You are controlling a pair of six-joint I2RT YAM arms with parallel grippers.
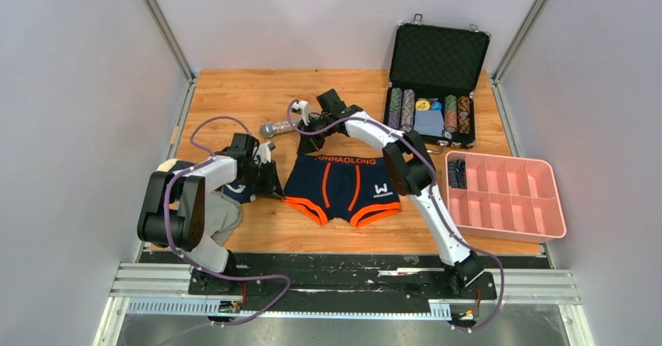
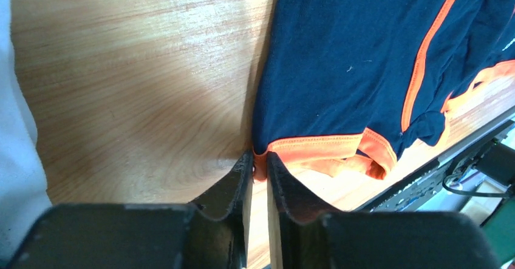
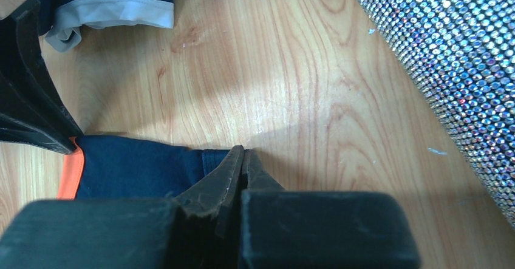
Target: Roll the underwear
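Navy underwear [image 1: 341, 186] with orange trim and waistband lettering lies flat at the table's centre. My left gripper [image 1: 279, 195] is at its left leg corner; in the left wrist view its fingertips [image 2: 260, 164] close around the orange hem, with fabric between them, though how firmly is unclear. My right gripper is shut at the left end of the waistband, its tips on the navy cloth edge; whether cloth is between them is hard to see.
Folded clothes [image 1: 215, 221] lie at the left. A glittery microphone [image 1: 276, 127] lies behind my right gripper. An open chip case [image 1: 437, 57] stands back right, a pink compartment tray [image 1: 507, 205] at the right. Bare table shows in front of the underwear.
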